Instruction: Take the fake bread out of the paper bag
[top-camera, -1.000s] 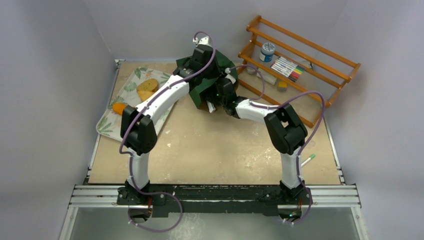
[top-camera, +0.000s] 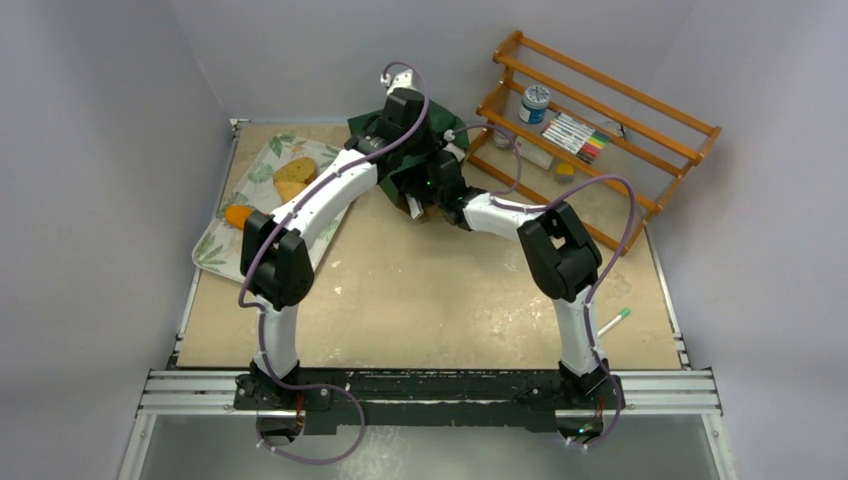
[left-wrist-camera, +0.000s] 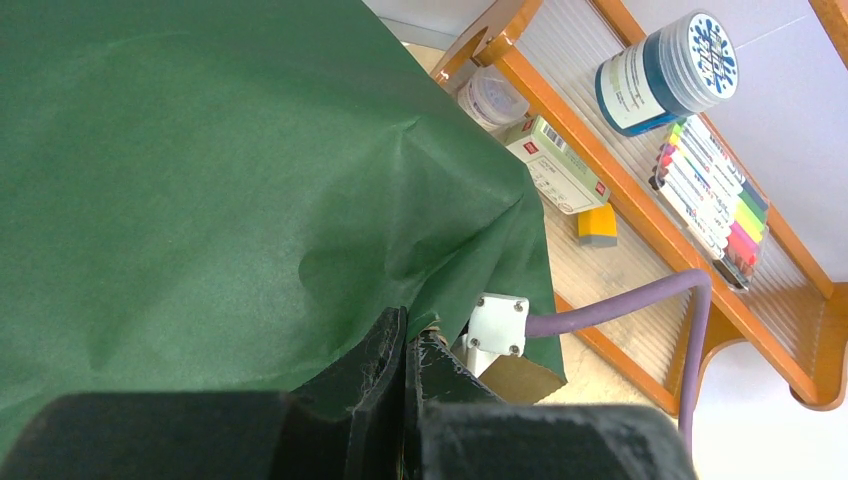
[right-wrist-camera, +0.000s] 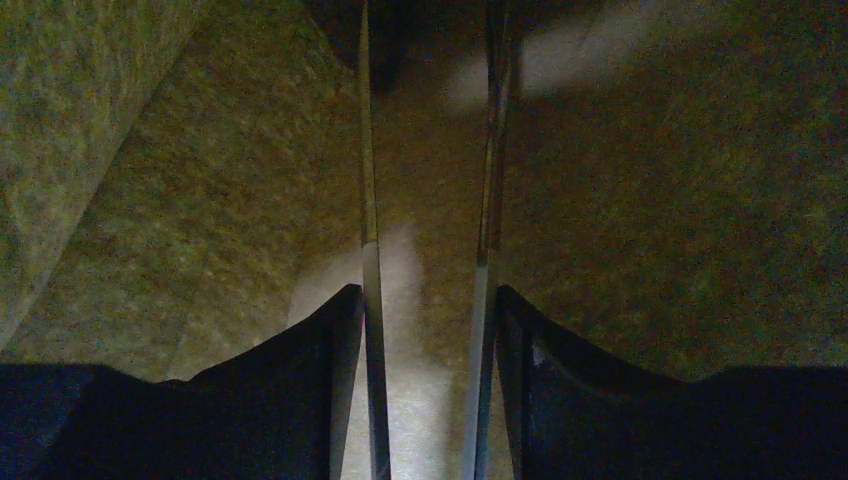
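A green bag (top-camera: 368, 128) stands at the back centre; in the left wrist view its cloth-like wall (left-wrist-camera: 200, 200) fills much of the frame. My left gripper is shut at its top edge; whether the edge is between the fingers is hard to tell. My right gripper is inside the bag, part open over the dim brown interior, with a dark shape near its tips that I cannot identify. Bread-like pieces (top-camera: 297, 172) and an orange item (top-camera: 238, 216) lie on a patterned tray (top-camera: 215, 250) at left.
A wooden rack (top-camera: 610, 78) with a jar (top-camera: 535, 103), markers (top-camera: 572, 135) and boxes occupies the back right. A pen (top-camera: 615, 320) lies at the right front. The middle front of the table (top-camera: 430, 300) is clear.
The right arm has shifted slightly leftward into the bag, and the bag has shifted slightly with it. The left arm is nearly unchanged.
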